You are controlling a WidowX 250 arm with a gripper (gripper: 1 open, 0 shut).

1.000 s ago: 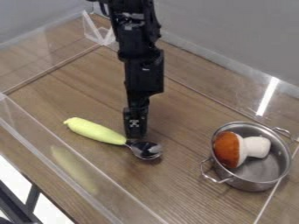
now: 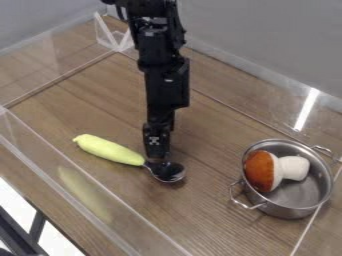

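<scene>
My black gripper (image 2: pixel 156 150) reaches down to the wooden table, its tips low at the neck of a ladle (image 2: pixel 167 172) with a pale yellow handle (image 2: pixel 107 149) and a shiny metal bowl. Whether the fingers are apart or closed on the neck is too dark and small to tell.
At the right stands a steel pot (image 2: pixel 291 203) with side handles, holding a toy mushroom with an orange cap (image 2: pixel 261 171) and a white stem (image 2: pixel 294 166). A small white rack (image 2: pixel 112 35) is at the back left. Walls or clear panels edge the table; the left and middle table are mostly bare.
</scene>
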